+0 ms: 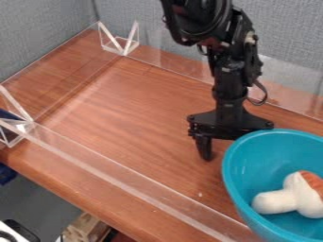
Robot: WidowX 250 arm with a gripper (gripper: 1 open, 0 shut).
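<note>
My black gripper [205, 144] is lowered close to the wooden table [127, 104], just behind and left of a blue bowl [252, 163] at the lower right. Its fingers are spread left and right, with the bowl hiding the right one; the view shows nothing between them. A white toy mushroom [288, 197] with an orange cap lies inside the bowl.
Clear acrylic walls run along the table's back and front left edges, with clear triangular corner brackets [120, 40]. The left and middle of the table are clear. Below the front left edge is a grey floor with assorted items.
</note>
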